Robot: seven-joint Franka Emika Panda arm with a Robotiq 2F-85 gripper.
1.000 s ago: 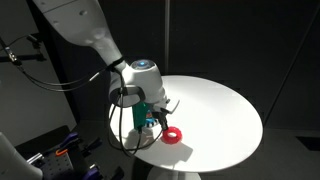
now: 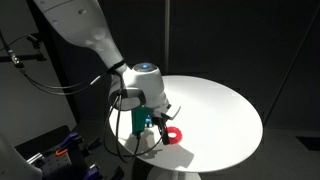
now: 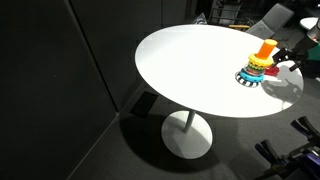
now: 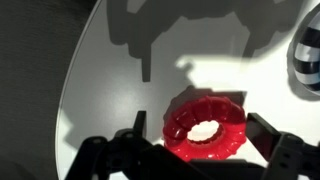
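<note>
A red ring (image 4: 205, 128) with a bumpy rim and a hole in its middle lies flat on the white round table, near the edge. In the wrist view my open gripper has one finger on each side of the ring, with clear gaps between. Exterior view 1 shows the red ring (image 2: 173, 135) just right of the gripper (image 2: 161, 131). A stack of coloured rings (image 3: 256, 66) with an orange top stands beside it, mostly hidden behind the arm in exterior view 1. Its black-and-white base (image 4: 309, 56) shows at the right of the wrist view.
The white table (image 3: 190, 65) is bare over most of its top. Its edge (image 4: 72, 100) runs close to the ring, with dark floor beyond. A loose cable (image 2: 120, 150) hangs by the arm.
The gripper has shifted slightly toward the red ring. The ring has stayed in place on the table.
</note>
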